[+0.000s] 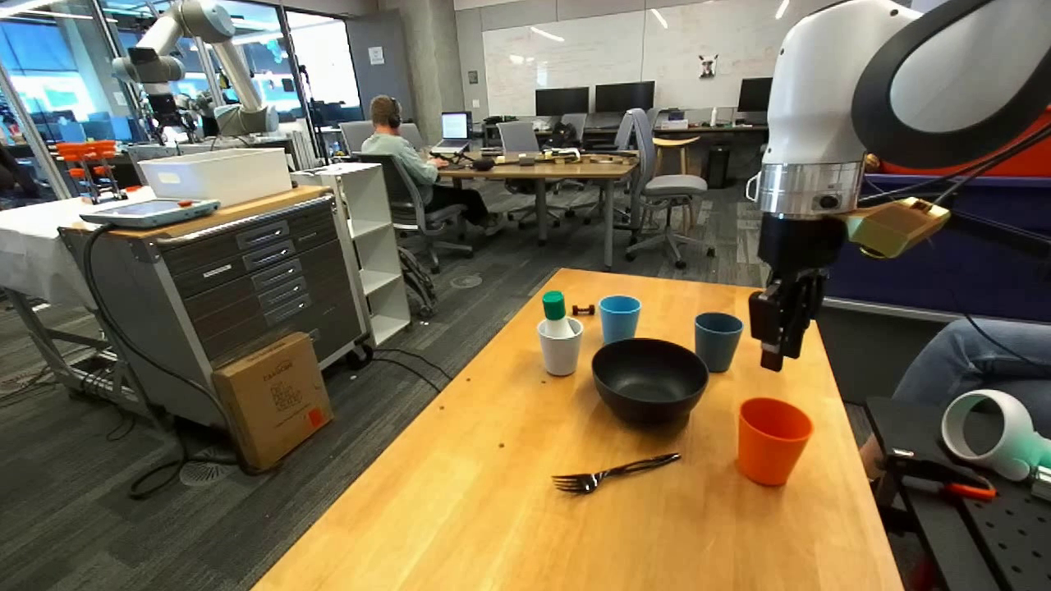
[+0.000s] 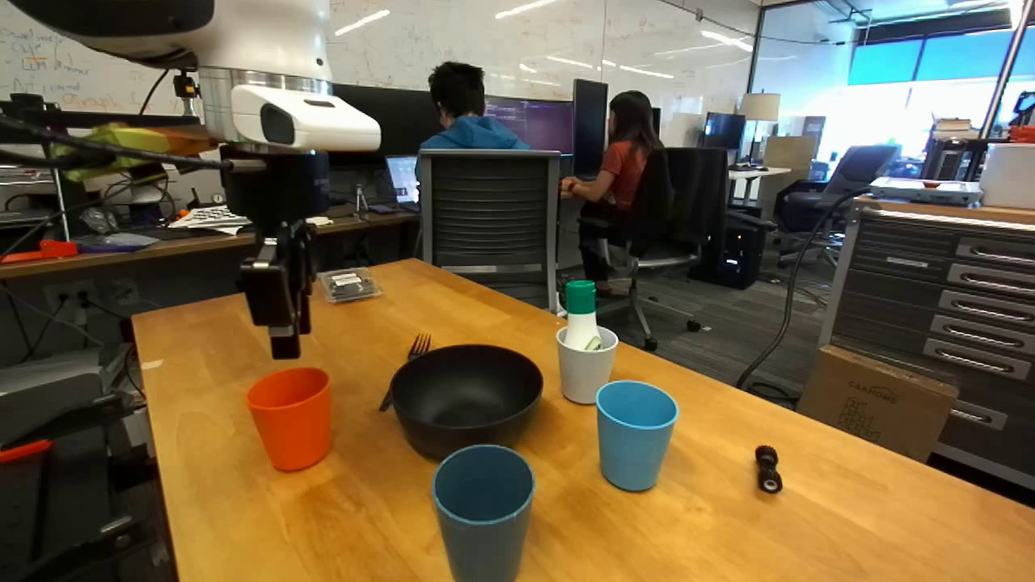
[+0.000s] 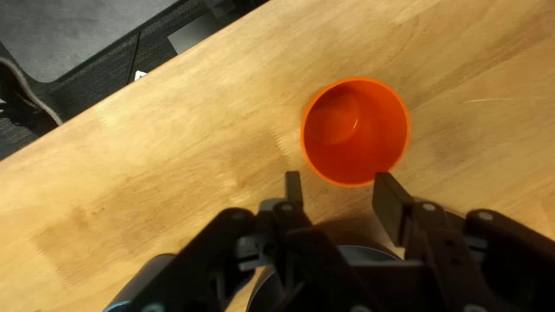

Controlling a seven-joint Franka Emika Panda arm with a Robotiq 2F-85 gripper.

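Note:
An orange cup stands upright and looks empty, near the table's edge. In the wrist view, the inside of the orange cup shows just beyond the fingertips. My gripper is above the tabletop, higher than the cup and clear of it. Its fingers are apart in the wrist view, with nothing held between them. Exterior view 2 places the gripper just over and behind the orange cup's rim.
A black bowl sits mid-table, with a black fork beside it. Around it are a dark blue cup, a light blue cup and a white cup holding a green-capped bottle.

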